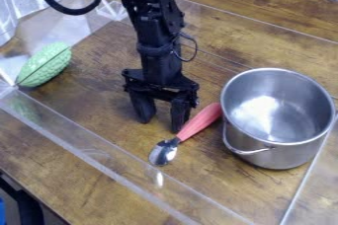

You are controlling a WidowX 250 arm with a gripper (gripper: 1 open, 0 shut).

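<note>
My black gripper (161, 112) is down low over the wooden table in the middle of the view; whether its fingers are open or shut is hard to make out. Just in front and to its right lies a spoon with a pink handle (199, 120) and a silver bowl end (164, 154), slanting toward the viewer. The handle's upper end reaches up beside a large steel pot (275, 106) on the right.
A pale green oval object (45, 63) sits at the left. Clear transparent edging runs along the left and front. Bare wood (251, 27) fills the back right.
</note>
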